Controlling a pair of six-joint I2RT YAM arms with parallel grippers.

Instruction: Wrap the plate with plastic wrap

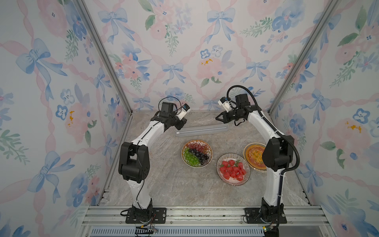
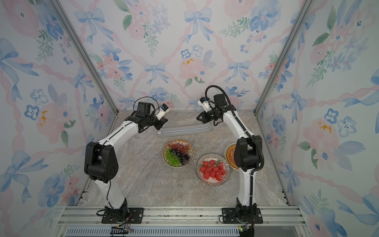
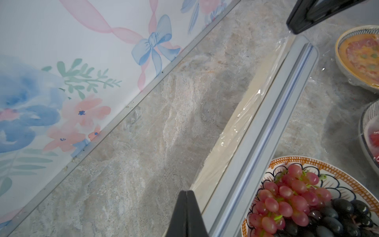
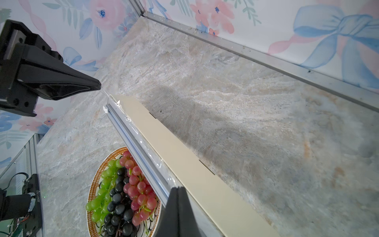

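The long plastic wrap box (image 1: 201, 130) lies slanted behind the grape plate (image 1: 197, 153). Clear plastic wrap (image 4: 158, 160) glints along the box's cream side in the wrist views. Over the box's left end, my left gripper (image 1: 180, 127) is shut; a thin strand of film runs from its tip down to the box. Above the right end, my right gripper (image 1: 217, 118) is also shut, with film just below its tip in the left wrist view. The film between the fingers themselves is too thin to make out clearly. Red, green and black grapes fill the plate, which shows no film over it.
A strawberry plate (image 1: 233, 181) stands right of the grapes. Farther right is a pizza plate (image 1: 248, 160), partly under the right arm; its rim shows shiny film in the left wrist view. The table's front left is clear.
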